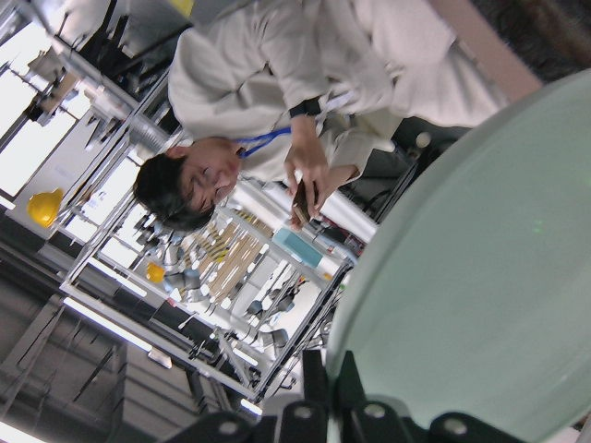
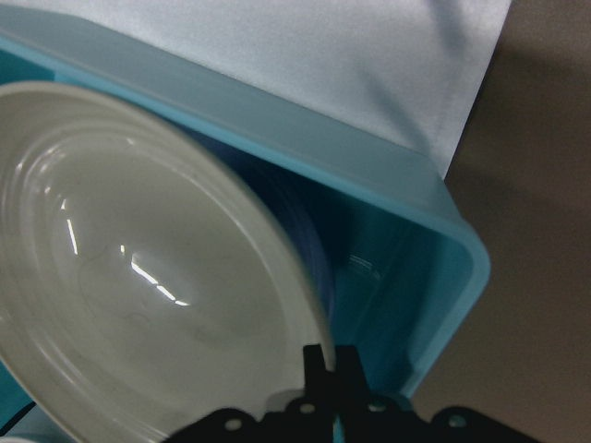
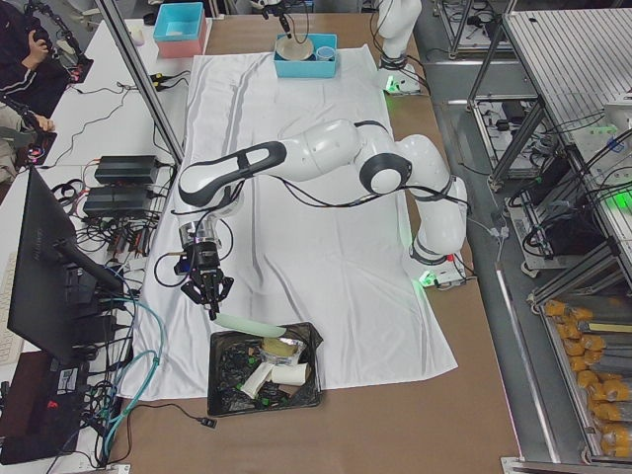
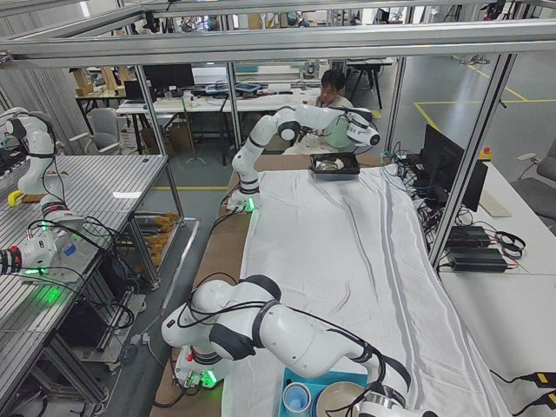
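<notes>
My left gripper [image 3: 211,306] is shut on the rim of a pale green plate [image 3: 248,326], held tilted above a black bin [image 3: 222,395] with white cups and packets in it; the plate fills much of the left wrist view [image 1: 471,268]. At the far end, my right gripper is shut on the rim of a cream plate [image 2: 157,249], which is in or just over a light blue box [image 2: 416,208]. A blue item lies under that plate, and a small light blue cup [image 4: 296,398] is beside it.
The white cloth [image 3: 306,267] between bin and box is clear. A monitor [image 3: 44,276] and cables border it on the left. A person sits beyond the bin, seen in the right camera view. A blue-and-pink container [image 3: 180,25] stands on the side table.
</notes>
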